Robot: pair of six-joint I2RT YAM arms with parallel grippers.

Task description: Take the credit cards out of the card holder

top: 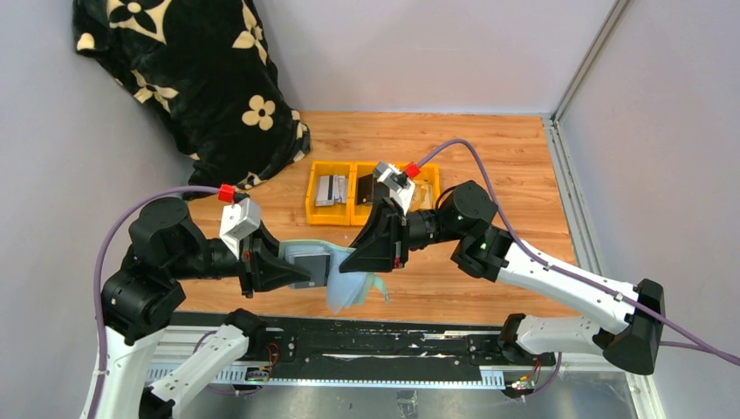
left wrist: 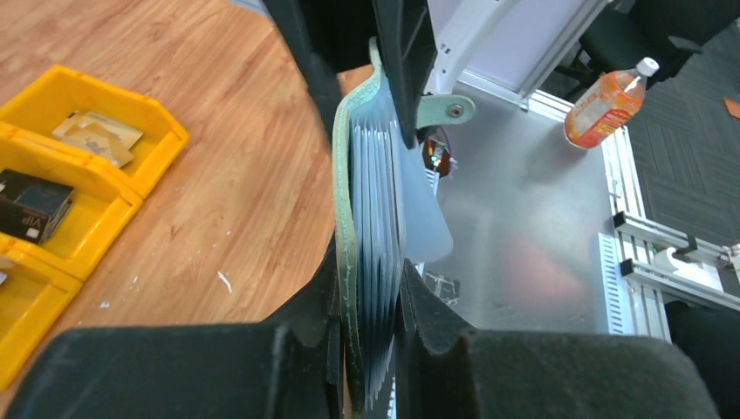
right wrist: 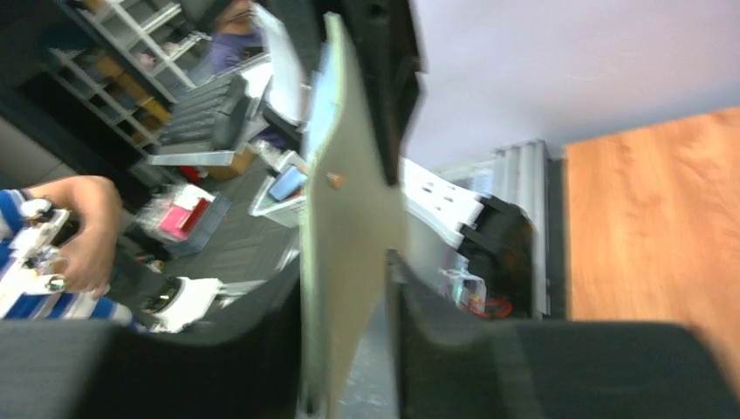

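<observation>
The pale green card holder (top: 353, 288) hangs above the table between both arms, a grey card (top: 311, 264) visible in its clear sleeve. My left gripper (top: 304, 276) is shut on one end of it. In the left wrist view, the holder's thin sleeves (left wrist: 373, 192) stand edge-on, pinched at the bottom. At the other end, my right gripper (top: 346, 264) has parted fingers (left wrist: 406, 70), with the holder's edge between them; one finger looks blurred and clear of the cover. The holder's pale cover (right wrist: 353, 209) rises between the right fingers in the blurred right wrist view.
Behind the arms, a yellow bin (top: 311, 208) has compartments holding cards, with a black box (left wrist: 30, 205) in the middle one. A dark patterned cushion (top: 201, 87) leans at the back left. The table (top: 497, 192) is clear on the right.
</observation>
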